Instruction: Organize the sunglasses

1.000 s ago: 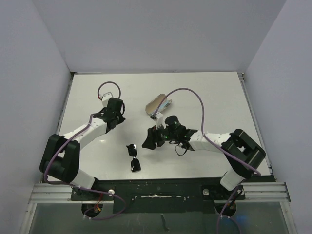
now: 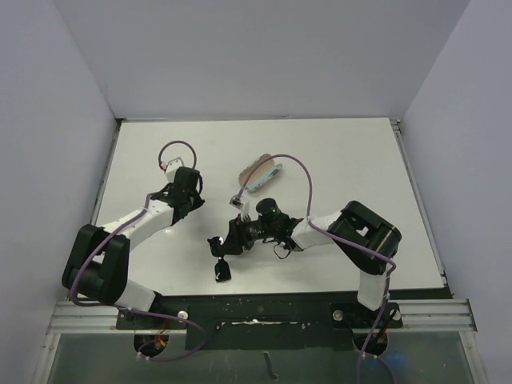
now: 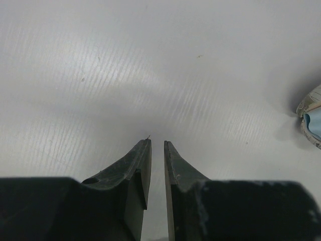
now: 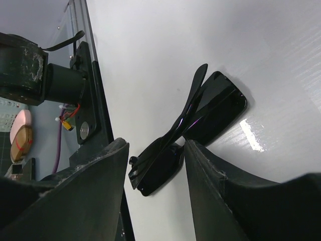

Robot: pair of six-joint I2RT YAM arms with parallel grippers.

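Black sunglasses [image 2: 222, 270] lie folded on the white table near its front edge. In the right wrist view the sunglasses [image 4: 220, 108] stretch diagonally, dark lenses down, a temple arm crossing on top. My right gripper is part open over them, its fingertips on either side of the middle in that view; contact cannot be judged. From above, the right gripper [image 2: 227, 248] covers the right side of the glasses. A brown case [image 2: 254, 171] with a light blue lining stands open further back. My left gripper is shut above bare table, with only a narrow gap.
The case's end [image 3: 313, 120] shows at the right edge of the left wrist view. A dark rail [image 2: 264, 308] runs along the table's front. The table's right side and back are clear.
My right gripper has moved left and a little toward the front, from clear of the sunglasses to right over them. The left arm has shifted only slightly. Sunglasses and case have stayed put.
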